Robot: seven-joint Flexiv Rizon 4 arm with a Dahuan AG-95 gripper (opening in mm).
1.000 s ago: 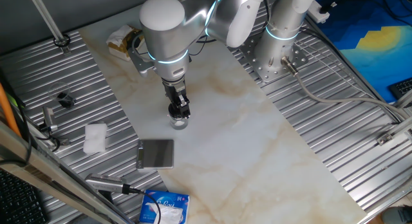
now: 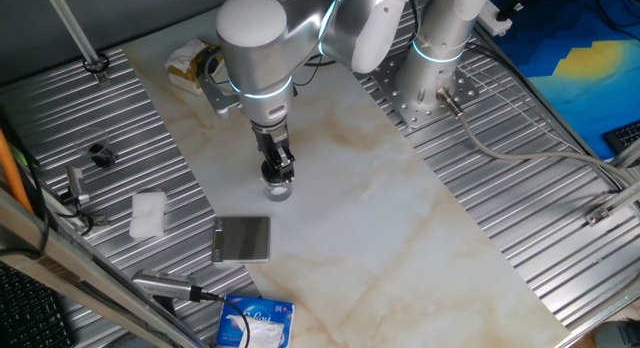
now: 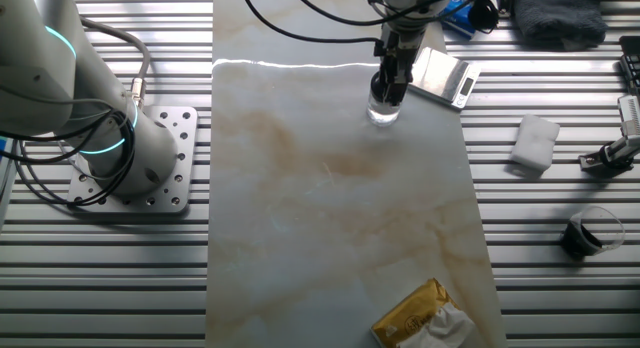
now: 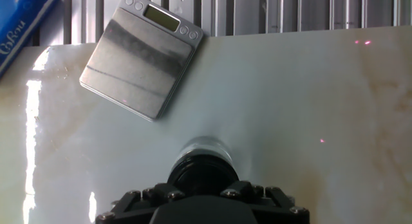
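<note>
A small clear jar with a dark top (image 3: 383,113) stands upright on the marble-patterned board in exterior view 2. My black gripper (image 2: 278,171) points straight down over it, its fingers at the dark top. From the wrist, the round black top (image 4: 203,171) shows directly in front of the gripper, with the clear body (image 4: 206,145) just beyond. The fingertips are hidden behind the gripper's body and the top, so whether they press on it does not show. A flat silver scale (image 2: 241,239) lies close by, apart from the jar.
A blue tissue pack (image 2: 256,321) lies beyond the scale. At the board's other end sits a gold tissue pack (image 3: 415,316). Off the board are a white block (image 3: 536,142) and a clear cup with dark contents (image 3: 594,233). Much of the board's middle is bare.
</note>
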